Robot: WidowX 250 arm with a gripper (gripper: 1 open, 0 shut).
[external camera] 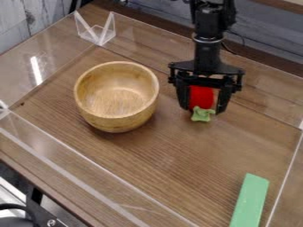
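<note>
My gripper [204, 89] is lowered at the upper middle of the camera view, its two black fingers straddling a red object [201, 97] with a small green piece [201, 115] at its lower end. I cannot tell whether the fingers touch it. A large wooden bowl [116, 111] stands to the left of them.
A long green object [250, 201] lies at the front right. A clear wire-like or plastic item [97, 28] stands at the back left. The table [142, 177] is mostly bare at the front. A black cable shows at the lower left.
</note>
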